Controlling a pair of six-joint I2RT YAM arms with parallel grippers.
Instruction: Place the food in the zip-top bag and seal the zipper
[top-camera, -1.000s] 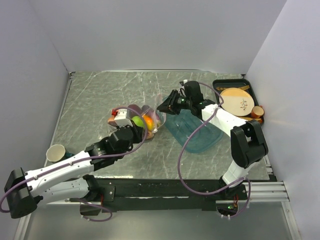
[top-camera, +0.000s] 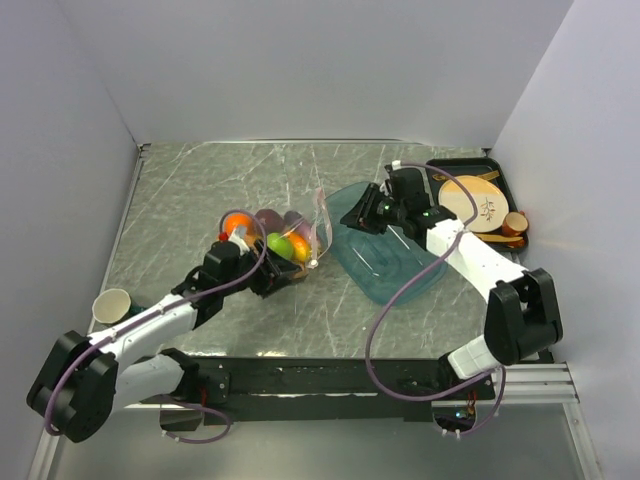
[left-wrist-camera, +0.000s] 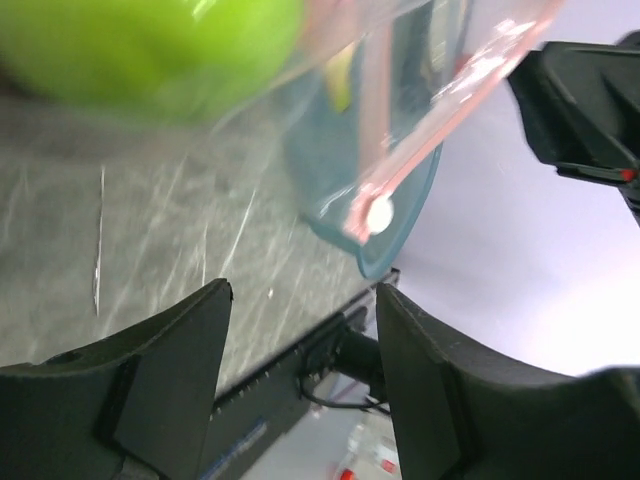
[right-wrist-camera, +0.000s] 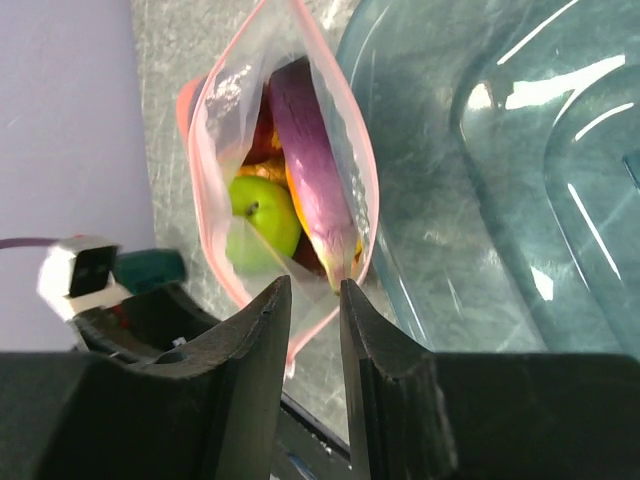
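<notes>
The clear zip top bag (right-wrist-camera: 367, 190) lies mid-table with its pink-edged mouth gaping to the right. Inside it are a purple eggplant (right-wrist-camera: 313, 165), a green fruit (right-wrist-camera: 262, 212) and orange and red produce, the orange fruit (top-camera: 239, 223) toward the closed end. My left gripper (top-camera: 285, 277) is at the bag's near side, open; in the left wrist view nothing sits between its fingers. My right gripper (top-camera: 358, 222) hovers over the teal tray, right of the bag mouth. It is part open and empty, its fingertips (right-wrist-camera: 280, 295) facing the mouth.
Beneath my right gripper lies the teal translucent tray (top-camera: 405, 275). At the back right, a black tray (top-camera: 463, 168) holds a pale plate (top-camera: 472, 205) and an orange-brown cup (top-camera: 514, 224). A dark green cup (top-camera: 112, 306) with a cream inside stands by the left wall. Bare counter shows in front of the bag.
My right gripper has drawn back rightward from the bag's mouth. My left gripper has shifted and turned, now pointing right along the bag's near side. The bag with its food looks nearly unmoved.
</notes>
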